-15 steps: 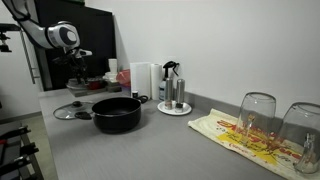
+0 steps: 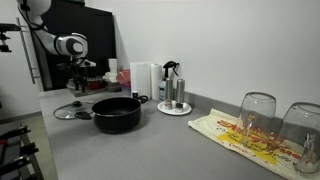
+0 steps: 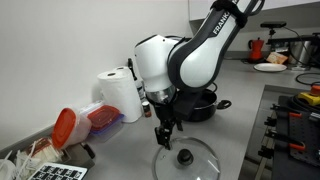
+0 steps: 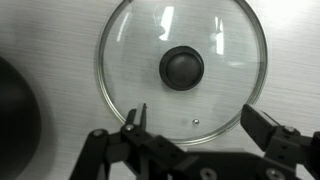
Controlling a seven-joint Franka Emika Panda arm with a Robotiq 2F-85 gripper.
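Observation:
A clear glass lid with a silver metal rim and black knob lies flat on the grey counter; the wrist view has the lid's knob (image 4: 181,68) near its centre. Above it my gripper stands open, its two fingers apart on either side below the knob, with nothing between them. Exterior view 1 catches the arm's white and black wrist at the far left, over the lid (image 2: 73,110). Beside the lid sits an empty black pot (image 2: 118,114), whose edge also fills the left of the wrist view. In exterior view 2 the arm hides part of the pot (image 3: 201,105).
Bottles and shakers stand on a white plate (image 2: 174,108) by the wall. Two upturned glass jars (image 2: 257,112) rest on a printed cloth (image 2: 222,127) at the right. A paper towel roll (image 3: 117,95) stands behind the arm. The counter's middle is clear.
The arm's wrist has come lower and a little to the right at the far left of exterior view 1. Lid and pot stay where they were.

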